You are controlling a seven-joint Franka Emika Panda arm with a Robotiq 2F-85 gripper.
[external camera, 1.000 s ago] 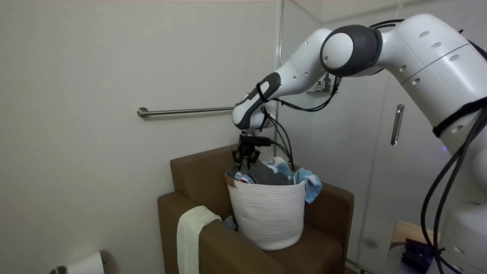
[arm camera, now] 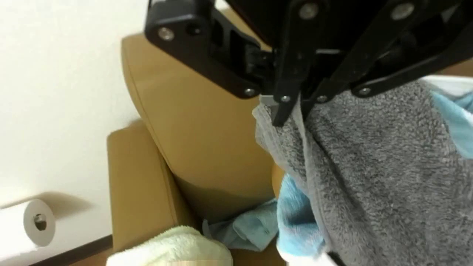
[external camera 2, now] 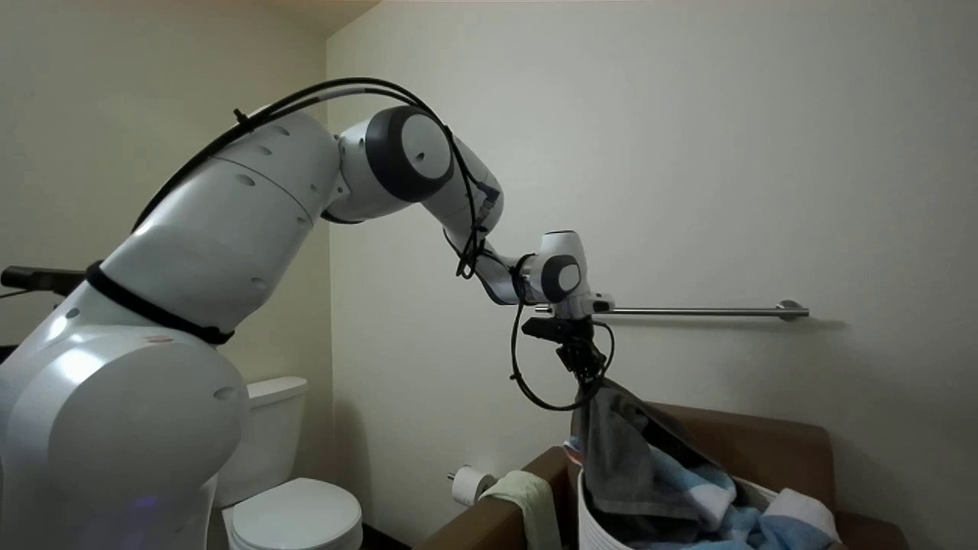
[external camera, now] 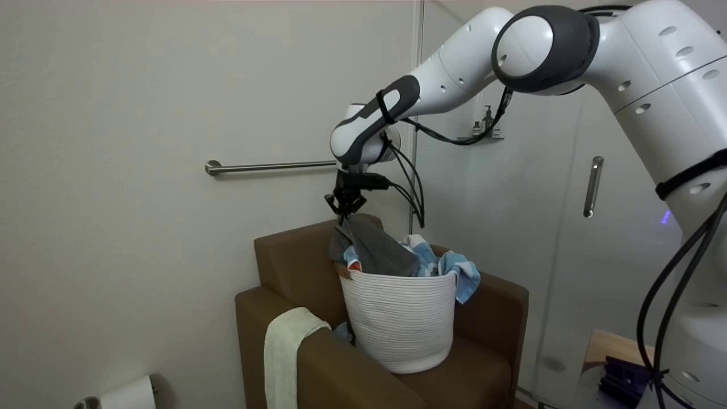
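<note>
My gripper (external camera: 344,217) is shut on a dark grey towel (external camera: 381,249) above the left rim of a white woven basket (external camera: 402,320). Pinched at one edge, the towel (arm camera: 390,164) stretches down from the fingertips (arm camera: 283,113) in the wrist view, its lower part still among the laundry. Blue-and-white cloth (external camera: 462,272) hangs over the basket's right rim, and more blue cloth (arm camera: 297,221) shows beside the grey towel. How far the towel reaches into the basket is hidden.
The basket stands on a brown armchair (external camera: 293,252). A pale towel (external camera: 289,351) drapes over its left arm, and a bluish cloth (arm camera: 248,226) lies on the seat. Behind, a metal bar (external camera: 272,166) runs along the wall. A toilet paper roll (external camera: 129,394) sits lower left.
My gripper has risen and shifted left from the basket's opening. The grey towel has been drawn upward with it, now stretched above the rim.
</note>
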